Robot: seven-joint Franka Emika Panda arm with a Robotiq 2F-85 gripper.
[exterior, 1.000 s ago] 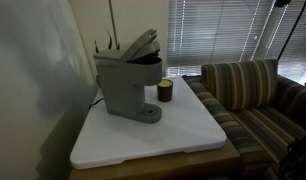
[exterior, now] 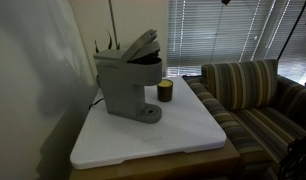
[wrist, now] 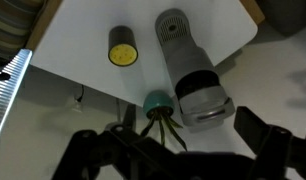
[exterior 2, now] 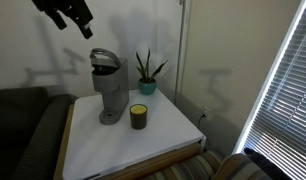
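Observation:
A grey coffee maker [exterior: 121, 88] stands upright on the white table, its top lid [exterior: 144, 44] tilted up. Beside it is a dark cup [exterior 2: 139, 120] with a yellowish inside, also visible from above as a round cup [wrist: 122, 46] in the wrist view. High over the left side of the table, my gripper [exterior 2: 88, 27] hangs apart from everything. In the wrist view its fingers are spread wide with nothing held between them. Only a small dark part of it shows at the top edge of exterior view 1.
A plant in a teal pot [exterior 2: 147, 87] stands behind the cup, near the coffee maker. The white table [exterior: 123, 147] has clear room at its front. A striped sofa [exterior: 241, 88] lies to the right in exterior view 1, with window blinds [exterior: 213, 35] behind.
The dark part of my gripper at the top of exterior view 1 has moved left, from near the right edge toward the table. The coffee maker and cup have stayed put.

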